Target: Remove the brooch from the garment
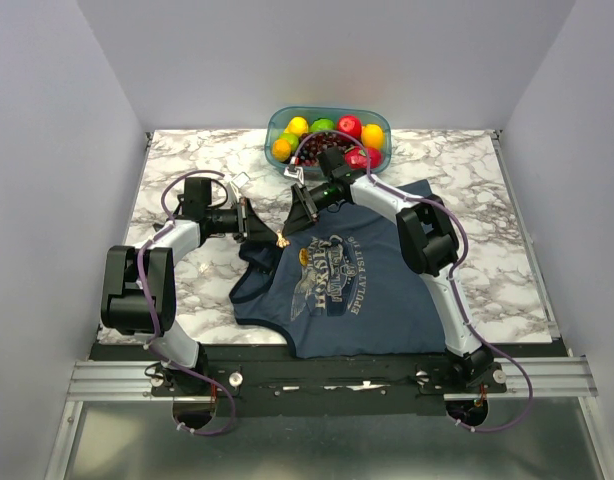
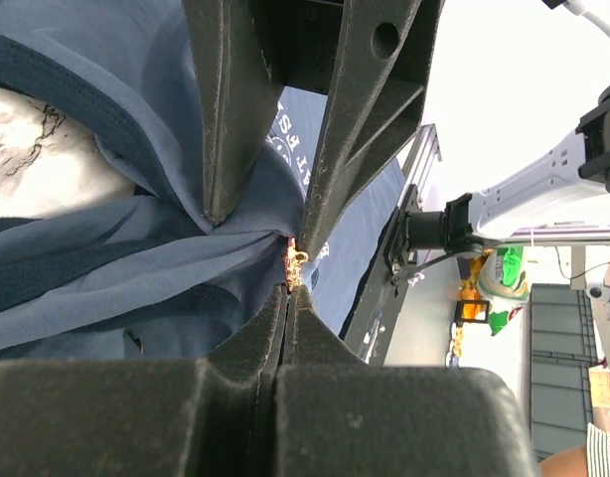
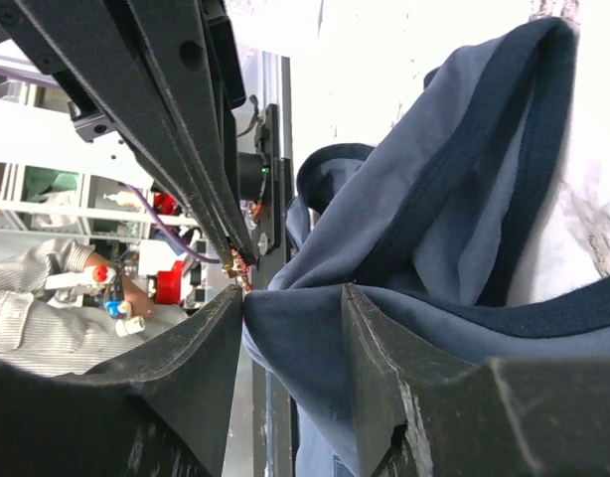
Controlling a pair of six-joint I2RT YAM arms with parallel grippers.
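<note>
The small gold-and-red brooch (image 1: 282, 241) is at the left edge of the navy garment (image 1: 387, 285), where both grippers meet. In the left wrist view, the brooch (image 2: 293, 266) stands at the fingertips of my left gripper, which is shut on its end. Its other end touches a raised fold of cloth beside a finger of the right gripper. My right gripper is part open, with the garment fold (image 3: 295, 323) lying between its parted fingers. How the brooch fastens to the cloth is hidden.
A teal basket (image 1: 389, 165) of fruit stands behind the garment, close to the right arm. Bare marble tabletop (image 1: 487, 235) lies to the right. An orange-gold patch (image 1: 304, 257) shows on the garment near the printed lettering.
</note>
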